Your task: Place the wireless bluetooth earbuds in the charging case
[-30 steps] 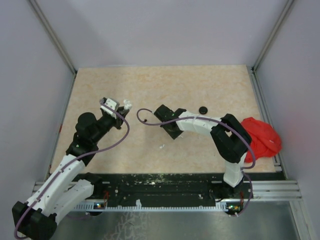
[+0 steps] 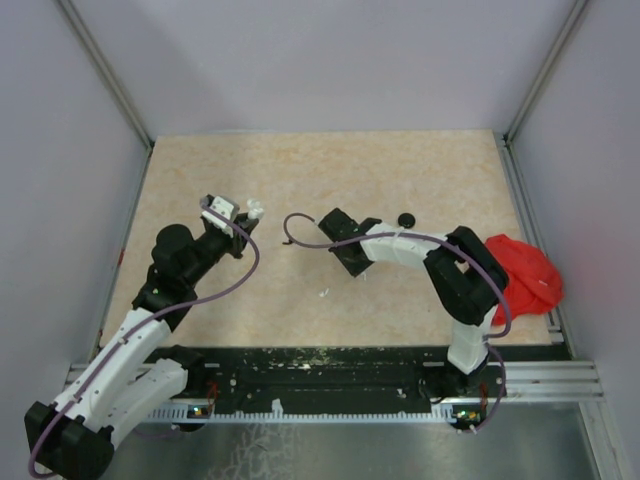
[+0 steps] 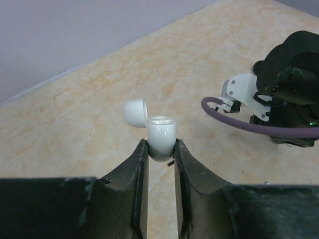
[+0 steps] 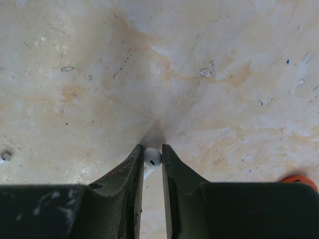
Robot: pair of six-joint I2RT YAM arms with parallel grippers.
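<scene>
My left gripper is shut on the white charging case (image 3: 162, 134), whose lid (image 3: 135, 113) stands open; in the top view the case (image 2: 255, 209) is at the left, held above the table. Over the middle of the table, my right gripper points downward. A white earbud (image 4: 152, 157) with a dark spot on its end sits between the right fingertips. Whether the fingers press on it cannot be told. A second earbud (image 4: 5, 157) lies apart on the table at the left of the right wrist view, also visible as a small white piece (image 2: 324, 292) from above.
A red cloth (image 2: 525, 275) is bunched at the right edge of the table. Behind the right arm sits a round black object (image 2: 406, 220). A small dark object (image 2: 289, 241) lies left of the right gripper. The back of the table is clear.
My left arm and the case look unmoved.
</scene>
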